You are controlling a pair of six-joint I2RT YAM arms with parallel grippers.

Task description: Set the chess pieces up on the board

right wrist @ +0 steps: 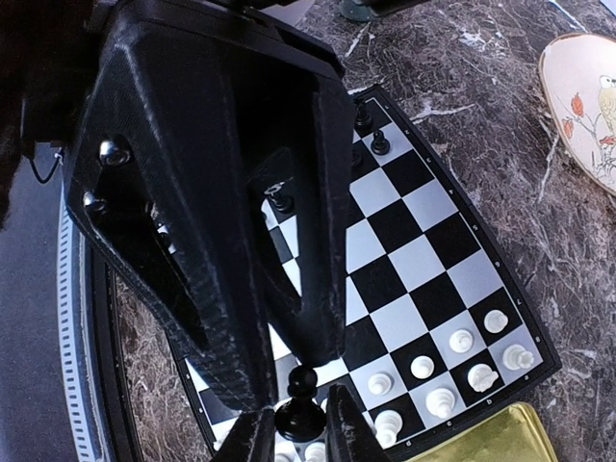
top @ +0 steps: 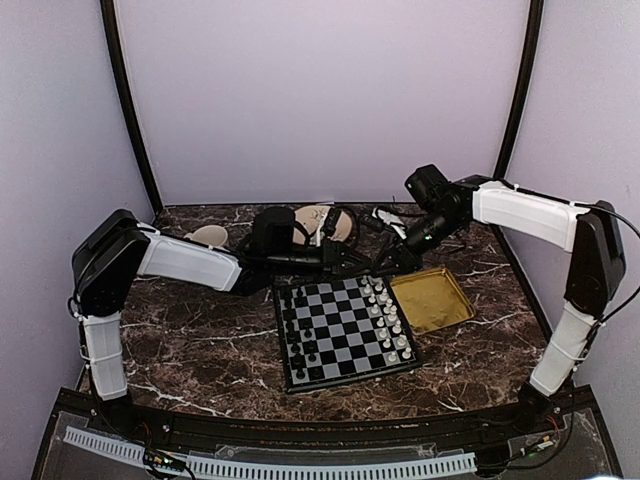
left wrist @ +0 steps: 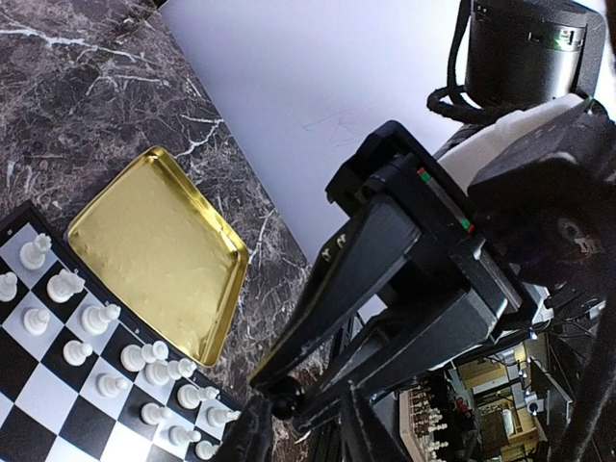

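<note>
The chessboard [top: 340,330] has white pieces [left wrist: 66,283] in rows along its right side and black pieces [right wrist: 379,142] on the left. Above the board my two grippers meet. A black chess piece [right wrist: 300,417] is between the fingertips of my right gripper, seen in both wrist views; whether they grip it is unclear. My left gripper [top: 350,262] faces it, its fingertips at the bottom of the left wrist view around that same piece, apparently open.
A gold tray [top: 432,300] lies right of the board. A decorated plate [right wrist: 577,106] and a white bowl [top: 208,235] are at the back. The front of the table is clear.
</note>
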